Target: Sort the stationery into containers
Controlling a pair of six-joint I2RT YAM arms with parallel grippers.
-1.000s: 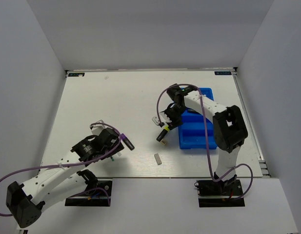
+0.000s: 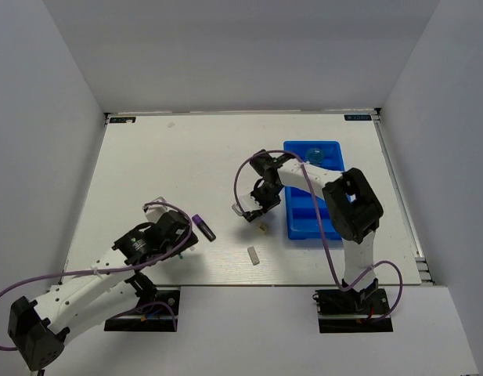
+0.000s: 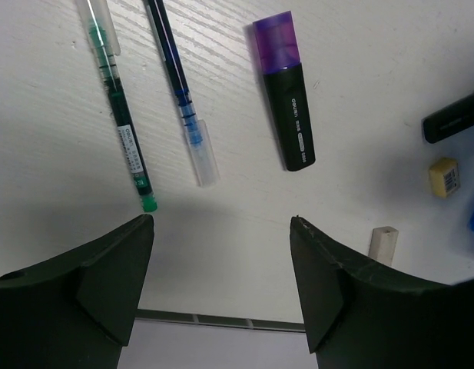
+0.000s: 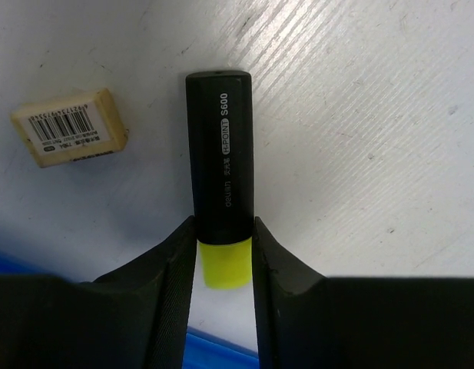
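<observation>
In the right wrist view a black highlighter with yellow cap (image 4: 221,154) lies between the fingertips of my right gripper, which grip its sides by the cap. A yellowish eraser (image 4: 67,127) lies beside it. My left gripper is open above a purple-capped highlighter (image 3: 289,115), a green pen (image 3: 123,131) and a blue pen (image 3: 175,69), with nothing between its fingers. A pale eraser (image 2: 253,255) lies near the front. The blue compartment container (image 2: 304,233) stands on the right.
The back left of the white table (image 2: 186,149) is clear. The right arm hangs over the container, hiding part of it. The left arm covers the front left of the table.
My right gripper has moved left from the container's side and down with the yellow-capped highlighter, now nearly hidden from above. The left arm has barely moved.
</observation>
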